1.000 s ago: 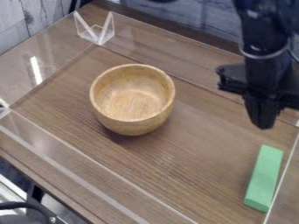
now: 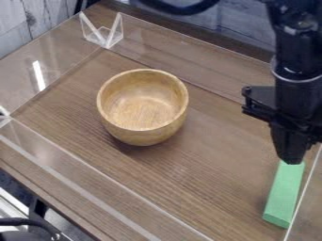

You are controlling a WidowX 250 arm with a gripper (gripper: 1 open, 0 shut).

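Note:
My black gripper (image 2: pixel 292 151) fills the right side of the view, fingers pointing down above the upper end of a green block (image 2: pixel 283 194). It looks shut, with nothing visible between its fingers. The green block lies lengthwise on the wooden table (image 2: pixel 189 184) at the lower right, partly under the gripper in this view.
A wooden bowl (image 2: pixel 142 118) sits left of centre. A clear wire-like holder (image 2: pixel 104 28) stands at the back left. The table between bowl and block is bare, as is its left part.
My gripper has come down and toward the front, now nearer the green block. The block and bowl have not moved.

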